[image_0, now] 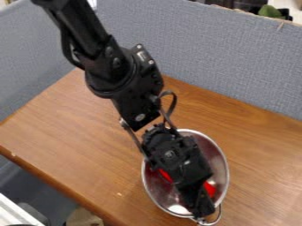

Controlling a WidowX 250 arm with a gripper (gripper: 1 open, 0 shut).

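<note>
A steel pot (213, 148) stands on the wooden table at the lower middle. My black gripper (189, 190) reaches down over and into the pot, covering most of its inside. Red bits of an object (209, 189) show around the gripper inside the pot. The fingertips are mostly hidden, so whether they hold anything cannot be seen.
The wooden table (65, 132) is bare to the left and right of the pot. Grey padded walls (224, 62) border it at the back and left. A white item (12, 216) lies beyond the near left edge.
</note>
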